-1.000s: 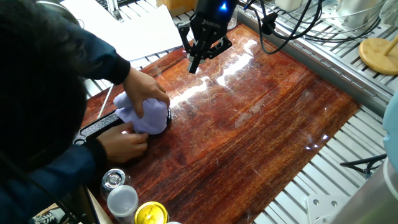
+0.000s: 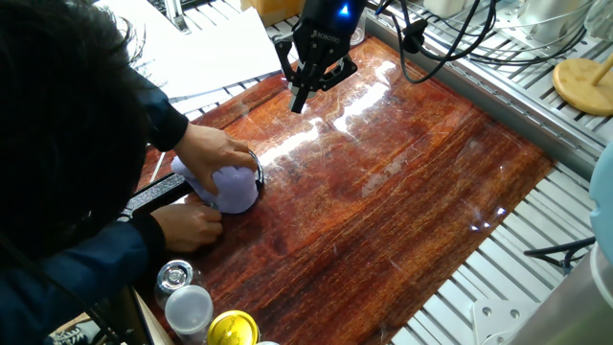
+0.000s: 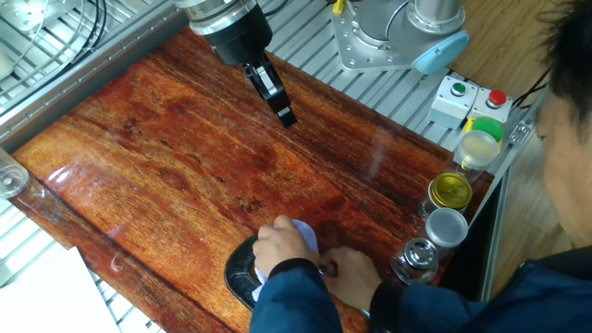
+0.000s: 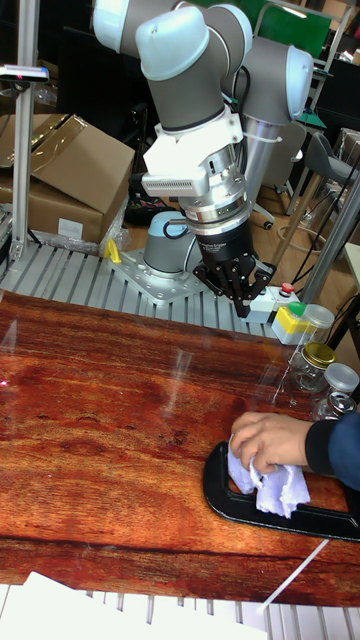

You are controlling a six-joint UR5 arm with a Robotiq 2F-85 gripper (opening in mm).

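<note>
My gripper (image 2: 299, 102) hangs above the far part of the wooden board, its fingertips together and nothing visible between them. The second exterior view shows the gripper (image 3: 288, 118) pointing down over the board, well apart from the person's hands. A lilac cloth (image 2: 233, 190) is bunched under a person's hands at the board's near side. Beneath it lies a black C-shaped clamp (image 4: 220, 485) with rounded corners; the hands and cloth hide part of it.
Several jars line the board's edge, among them a gold-lidded jar (image 3: 450, 191), a white-lidded jar (image 3: 446, 228) and a clear-topped jar (image 3: 421, 253). White paper (image 2: 225, 56) lies beside the board (image 2: 383, 220), whose middle is clear. The person leans over one side.
The person's hands and the lilac cloth have shifted slightly over the black clamp, with the upper hand moving toward the jars. My gripper has stayed still.
</note>
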